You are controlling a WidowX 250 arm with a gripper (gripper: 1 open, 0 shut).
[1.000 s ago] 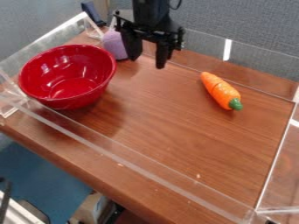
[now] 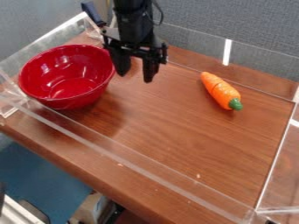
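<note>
A glossy red bowl (image 2: 68,83) sits at the left of the wooden table. Just above its right rim, toward the back, the black gripper (image 2: 136,61) hangs with its two finger parts spread apart and no object visible between them. An orange toy carrot (image 2: 219,88) with a green top lies at the right side of the table, well apart from both bowl and gripper.
Clear plastic walls border the wooden table (image 2: 176,140) on the left, front, right and back. Its middle and front are bare. A grey padded wall stands behind it.
The gripper has come lower and slightly left since a second ago, moving over and hiding the purple object seen behind the bowl earlier. Bowl and carrot are unmoved.
</note>
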